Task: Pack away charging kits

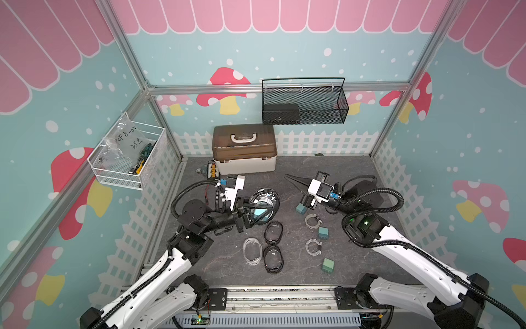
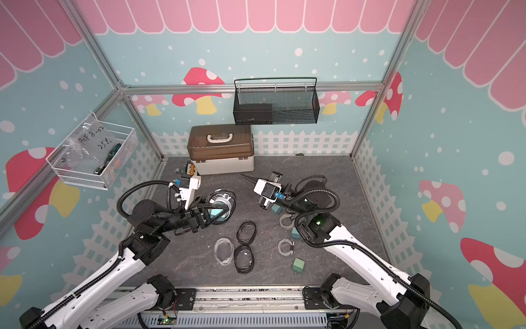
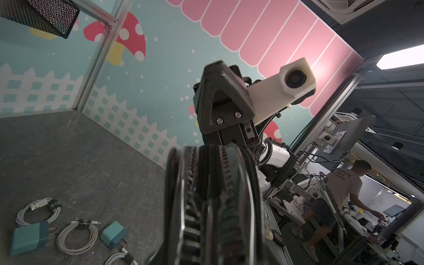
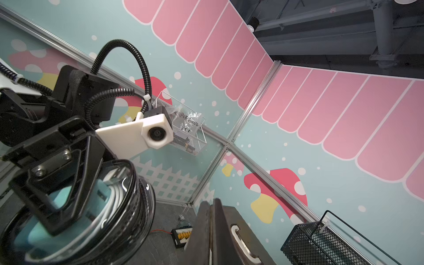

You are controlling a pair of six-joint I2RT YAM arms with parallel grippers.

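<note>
My left gripper (image 1: 267, 209) is shut on a round clear pouch (image 4: 140, 220) with a dark rim, raised in front of the right wrist camera. Through its clear side show a teal charger (image 4: 70, 212) and a coiled white cable (image 4: 115, 201). My right gripper (image 1: 286, 176) points toward the back left, shut, with nothing visible between its fingers, a short way right of the pouch. Loose on the grey table are teal-green chargers (image 1: 327, 265), small grey-white cable coils (image 1: 313, 253), a larger grey coil (image 1: 252, 262) and two black coils (image 1: 273, 269).
A brown-lidded toolbox (image 1: 244, 164) stands closed at the back, with small items beside its left end. On the back wall hangs a black mesh basket (image 1: 323, 112); a white wire basket (image 1: 117, 178) with a plastic bag is on the left. The back-right tabletop is mostly bare.
</note>
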